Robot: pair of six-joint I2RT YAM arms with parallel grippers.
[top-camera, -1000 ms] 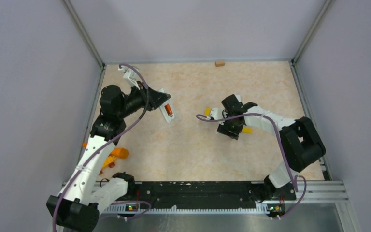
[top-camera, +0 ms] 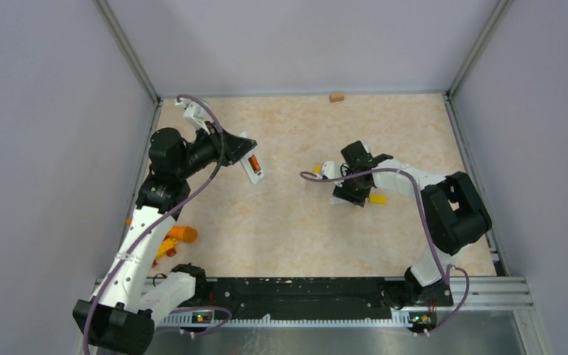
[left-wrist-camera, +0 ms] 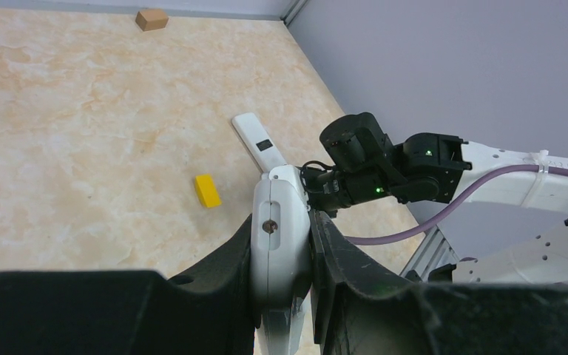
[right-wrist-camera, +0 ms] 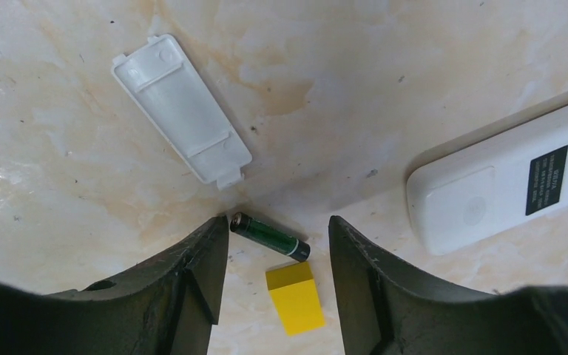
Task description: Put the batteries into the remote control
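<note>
My left gripper [top-camera: 245,149] is shut on a white remote control [top-camera: 255,175], held up over the left of the table. An orange battery [top-camera: 254,163] shows in its compartment in the top view. In the left wrist view the remote [left-wrist-camera: 279,244] rises between dark fingers. On the right, my right gripper is open low over the table. A dark green battery [right-wrist-camera: 272,238] lies slantwise in the gap between its fingers, one end close to the left fingertip. Whether they touch, I cannot tell. A white battery cover [right-wrist-camera: 183,111] rests beyond the battery.
A yellow block [right-wrist-camera: 296,297] lies right beside the green battery. Another white device [right-wrist-camera: 481,200] with a dark label lies to the right. A brown block [top-camera: 336,97] sits at the back edge, orange items [top-camera: 183,234] at the front left. The table's middle is clear.
The left gripper and its remote have drifted slightly left and toward the back. My right arm has shifted a little, its gripper moving toward the back and down.
</note>
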